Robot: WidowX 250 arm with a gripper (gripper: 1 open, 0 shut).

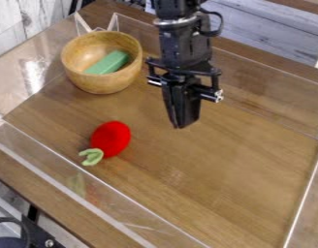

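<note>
My black gripper (184, 107) hangs over the middle of the wooden table, pointing down, its fingertips close together with nothing visible between them. To its upper left sits a light wooden bowl (90, 75) holding a green object (112, 60). A red object with a pale green tip (110, 139), like a toy vegetable, lies on the table to the lower left of the gripper, apart from it.
The table (227, 184) is clear at the right and front. Pale raised edges run along its sides. A white slatted surface lies beyond the back edge, and a dark cable shows at the bottom left corner.
</note>
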